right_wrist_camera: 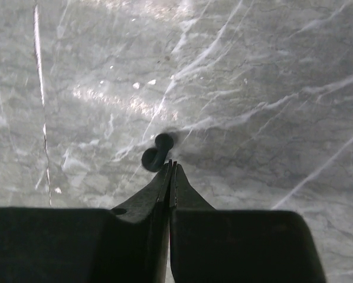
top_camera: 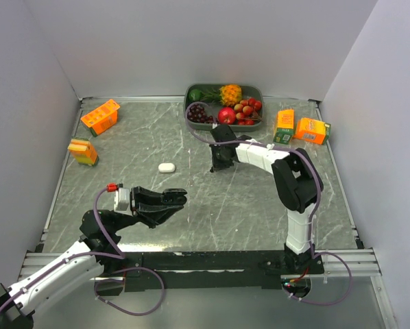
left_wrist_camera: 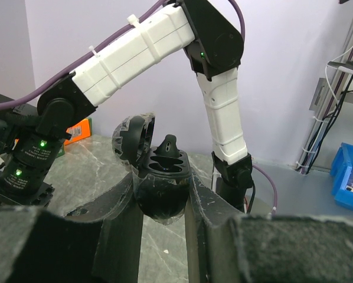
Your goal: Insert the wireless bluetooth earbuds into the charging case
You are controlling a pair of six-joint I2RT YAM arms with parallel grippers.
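Note:
The black charging case (left_wrist_camera: 162, 186), lid up, is held in my left gripper (top_camera: 171, 205), which is shut on it over the lower left of the table in the top view. One slot area of the case faces up in the left wrist view. A black earbud (right_wrist_camera: 156, 154) lies on the marble table, just beyond the tips of my right gripper, whose fingers are shut with nothing seen between them.
A white oval object (top_camera: 166, 168) sits mid-left on the table. A bin of fruit (top_camera: 198, 89) stands at the back, with orange boxes (top_camera: 101, 118) at left and others (top_camera: 312, 131) at right. The front middle is clear.

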